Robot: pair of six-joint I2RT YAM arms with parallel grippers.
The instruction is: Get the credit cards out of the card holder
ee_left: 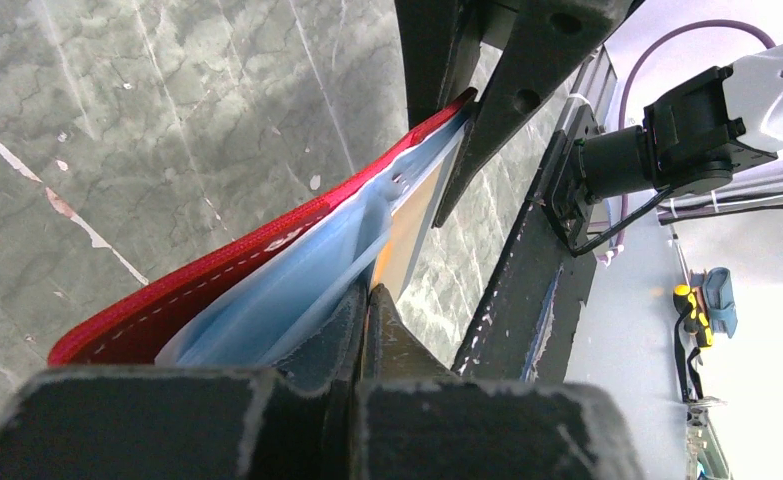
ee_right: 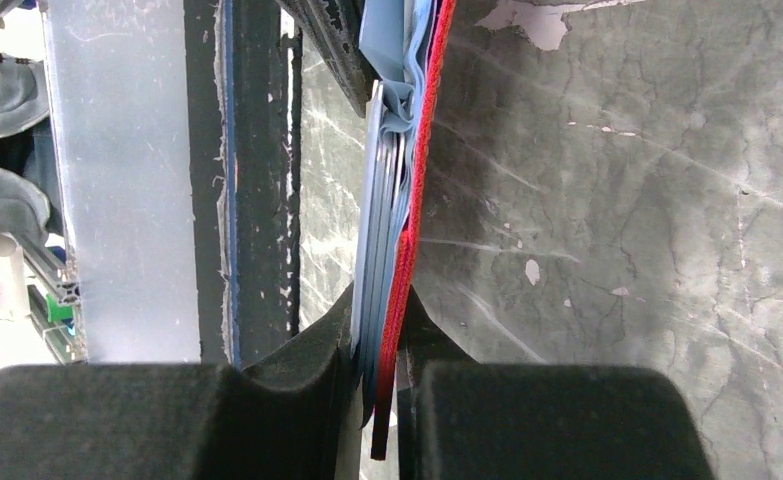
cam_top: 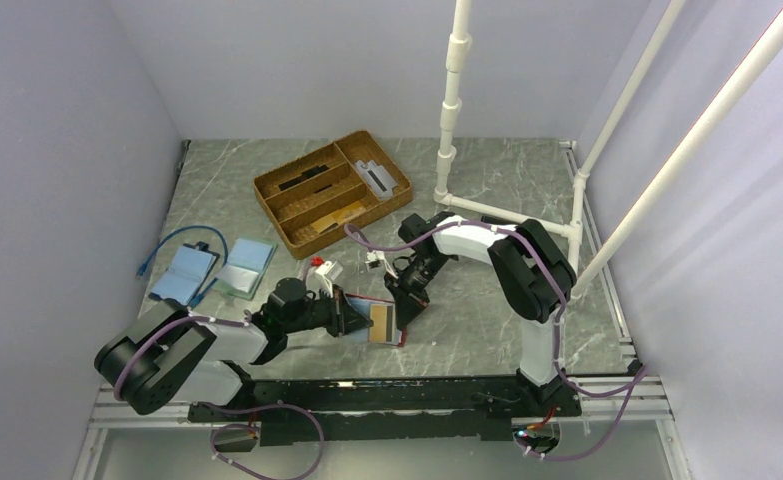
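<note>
A red card holder [cam_top: 400,336] with light blue sleeves and cards is held roughly flat between my arms; a tan card [cam_top: 381,322] shows on its upturned face. My right gripper [cam_top: 402,305] is shut on the holder, whose red edge [ee_right: 412,220] and stacked cards [ee_right: 375,230] run up between its fingers. My left gripper [cam_top: 352,320] is at the holder's other end, shut, its fingertips [ee_left: 387,325] against the blue sleeves beside the tan card; whether anything thin is between them is hard to tell.
A wicker tray [cam_top: 297,205] with cards in its compartments lies behind. Two open blue holders [cam_top: 182,272] and a blue strap are at the left. White pipes [cam_top: 507,213] stand at the back right; the table's front edge is close.
</note>
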